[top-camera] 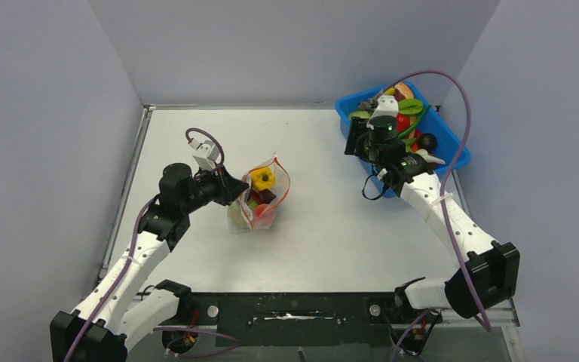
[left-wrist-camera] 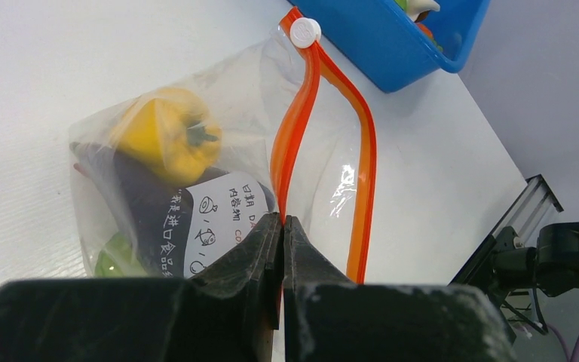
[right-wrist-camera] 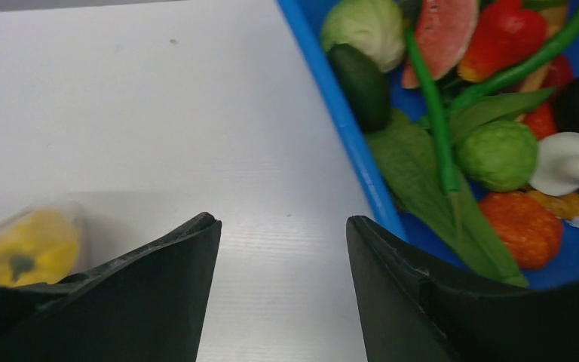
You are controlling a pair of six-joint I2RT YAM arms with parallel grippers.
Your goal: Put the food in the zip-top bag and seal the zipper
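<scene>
A clear zip top bag (top-camera: 260,196) with orange zipper strips stands mid-left on the table, holding a yellow pepper (left-wrist-camera: 158,132), dark items and something green. My left gripper is shut on the bag's zipper edge. My right gripper is open, empty, above the table at the left edge of a blue bin (right-wrist-camera: 366,158). In the bin lie a cabbage (right-wrist-camera: 358,30), watermelon slice, red peppers, long green beans, leafy greens, an eggplant, a white mushroom (right-wrist-camera: 562,162) and other food.
The white table (top-camera: 324,256) is clear in front and behind the bag. Grey walls (top-camera: 286,45) enclose the back and sides. The blue bin occupies the back right corner.
</scene>
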